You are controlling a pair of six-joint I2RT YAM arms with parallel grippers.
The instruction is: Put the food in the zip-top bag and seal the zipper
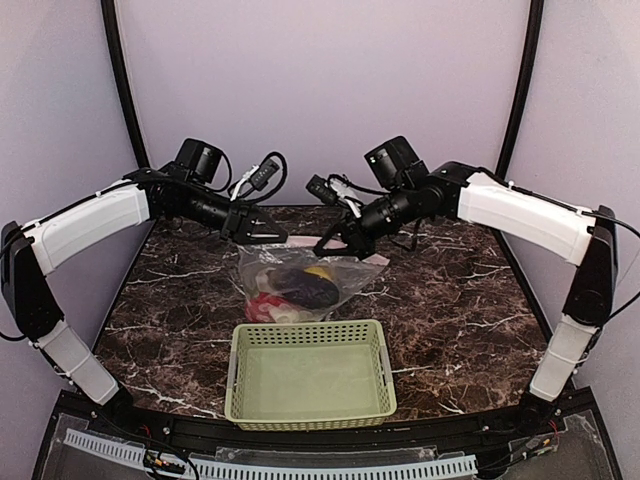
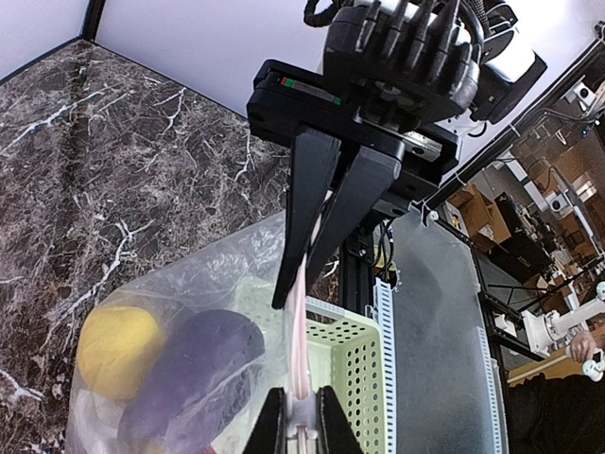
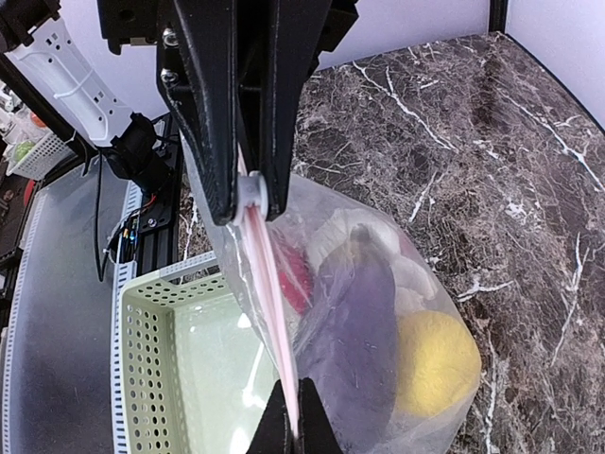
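Observation:
A clear zip top bag (image 1: 300,300) with a pink zipper strip holds a purple item (image 2: 198,369), a yellow item (image 2: 118,350) and a red item (image 3: 293,279). My left gripper (image 1: 262,238) is shut on the zipper strip at the bag's top left. My right gripper (image 1: 334,245) is shut at the same top edge, a little to the right. In the right wrist view the strip runs down to its fingertips; whether it lies between them is hard to tell.
An empty pale green basket (image 1: 310,370) stands in front of the bag at the table's near edge. The marble table (image 1: 450,330) is clear at both sides.

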